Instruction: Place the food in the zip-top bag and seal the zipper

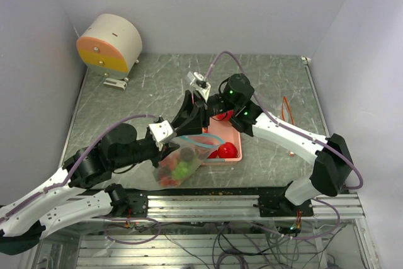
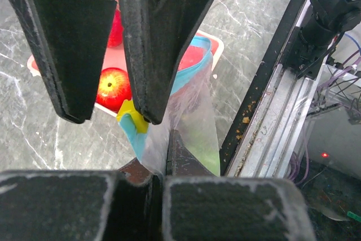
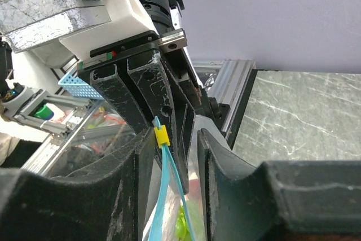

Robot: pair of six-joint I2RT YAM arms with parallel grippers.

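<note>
The zip top bag [image 1: 184, 167] holds red and green food, its blue zipper [image 2: 188, 71] running along the mouth. My left gripper is shut on the bag beside the zipper's end. My right gripper stands part open right at the yellow slider, its fingers either side of it in the right wrist view; whether they touch it I cannot tell.
A pink tray [image 1: 233, 133] with red fruit [image 1: 227, 150] lies behind the bag. A white and orange box [image 1: 110, 45] stands back left. The grey table is otherwise clear at the back, but an orange-edged clear bag lies at right.
</note>
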